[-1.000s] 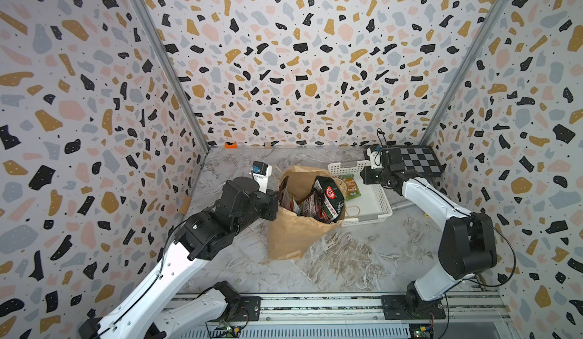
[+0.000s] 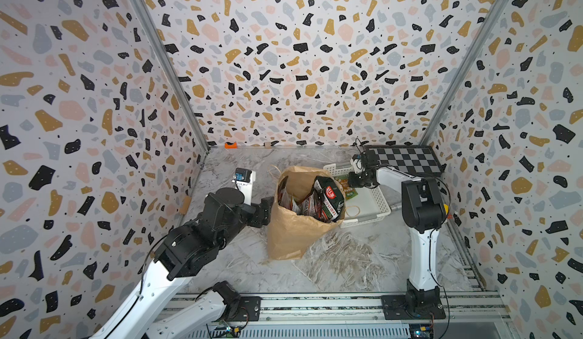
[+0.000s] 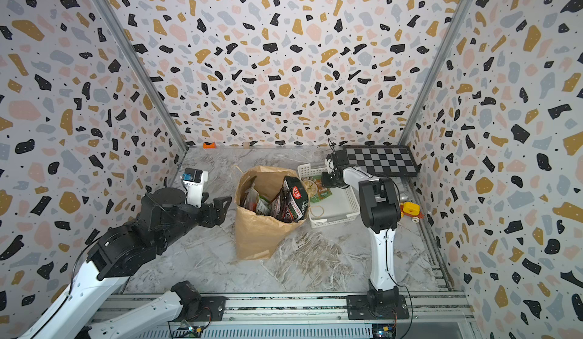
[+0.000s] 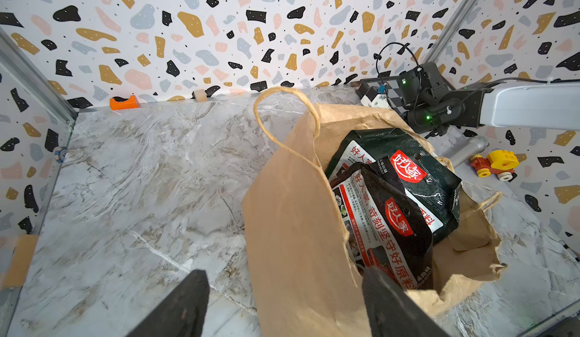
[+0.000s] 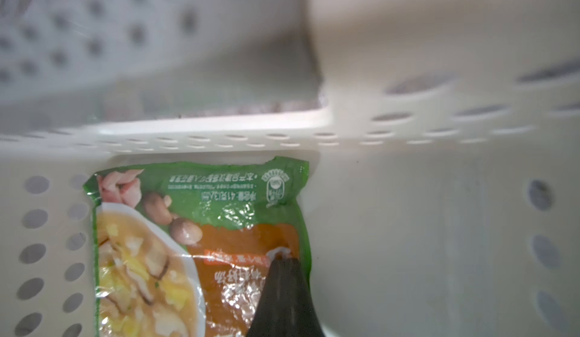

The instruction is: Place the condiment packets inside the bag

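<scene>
A brown paper bag (image 2: 297, 241) stands mid-table with several dark and red packets (image 4: 386, 228) inside. To its right is a white perforated basket (image 2: 370, 214) holding a green packet of soup mix (image 5: 199, 276), which lies flat at one side. My right gripper is down in the basket at that packet, its fingertips together over it; they have not got hold of it. My left gripper stands open left of the bag, nothing between its fingers.
A checkered board (image 2: 400, 156) lies behind the basket, a yellow toy vehicle (image 3: 411, 210) at the right edge. A small orange object (image 4: 124, 102) lies at the back left. The table's left part is mostly clear.
My right arm has moved left and down into the basket at the green packet. Its fingers closed there without getting hold of the packet, which still lies in the basket. My left arm has drawn a little back to the left from the bag.
</scene>
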